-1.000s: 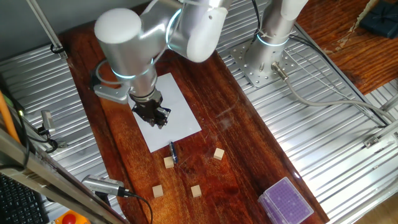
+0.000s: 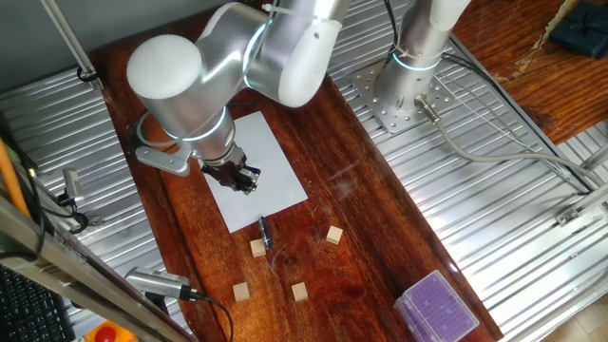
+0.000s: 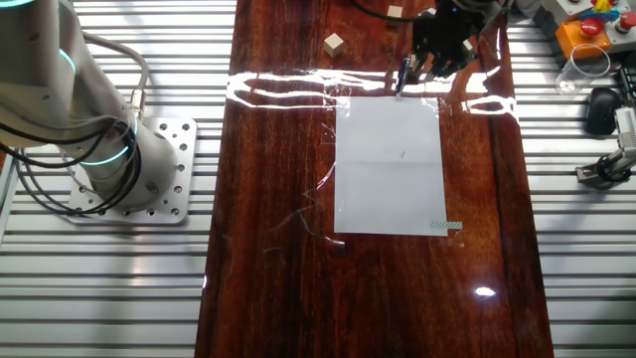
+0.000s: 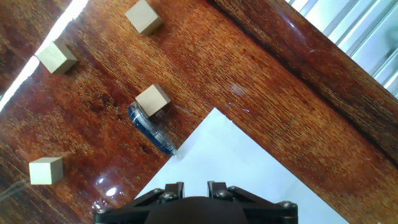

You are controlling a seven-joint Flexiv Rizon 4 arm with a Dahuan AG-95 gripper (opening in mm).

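Observation:
A sheet of white paper (image 2: 275, 171) lies flat on the dark wooden table. Near the middle of its front edge a dark blue pen (image 4: 149, 129) has one end by the paper and the other close beside a wooden block (image 4: 153, 99). Three more pale blocks lie apart from it: one block (image 4: 143, 17), another block (image 4: 56, 58) and a third block (image 4: 46, 171). Over the paper hangs my black gripper (image 2: 252, 180). In the wrist view its fingers (image 4: 176, 190) stand apart with only paper visible behind the gap, so it is open and empty.
A purple box (image 2: 439, 309) stands at the table's near right corner. Beside the left edge are a grey camera-like device (image 2: 160, 283) and its cable. Apart from the pen, bare wood (image 3: 288, 288) surrounds the paper.
The forearm and wrist have swung left and tilted, while the gripper's tips have shifted only slightly. The paper, pen and blocks have not moved.

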